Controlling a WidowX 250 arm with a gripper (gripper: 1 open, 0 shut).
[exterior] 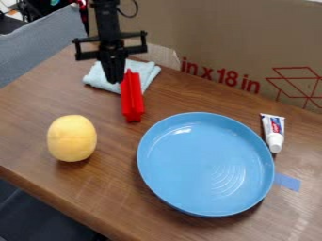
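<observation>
My black gripper point(112, 73) is raised at the upper left, just left of the top end of a red elongated object point(131, 100), shut with nothing visible between its fingers. The red object lies on the table, its upper end on or against a folded light-blue cloth point(154, 70). Whether the gripper touches either is hard to tell.
A blue plate point(205, 165) fills the lower right of the wooden table. A yellow round object point(72, 138) sits at the left, a toothpaste tube point(274, 133) right of the plate. A cardboard wall point(239, 38) stands behind.
</observation>
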